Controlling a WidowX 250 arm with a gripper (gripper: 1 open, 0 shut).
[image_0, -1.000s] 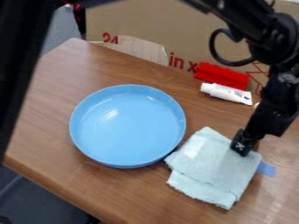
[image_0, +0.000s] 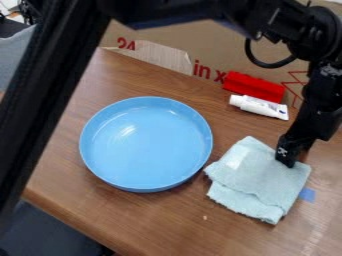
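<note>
A folded pale blue cloth (image_0: 247, 185) lies on the wooden table right of a light blue plate (image_0: 144, 142). My black gripper (image_0: 286, 154) is low at the cloth's upper right corner, on or touching it; whether its fingers hold any fabric cannot be made out.
A red object (image_0: 253, 87) and a white tube (image_0: 258, 106) lie behind, in front of a cardboard box (image_0: 183, 52). A small blue patch (image_0: 306, 194) is right of the cloth. The table's left and near edges show.
My gripper has moved up and to the right along the cloth, and the cloth has shifted slightly the same way.
</note>
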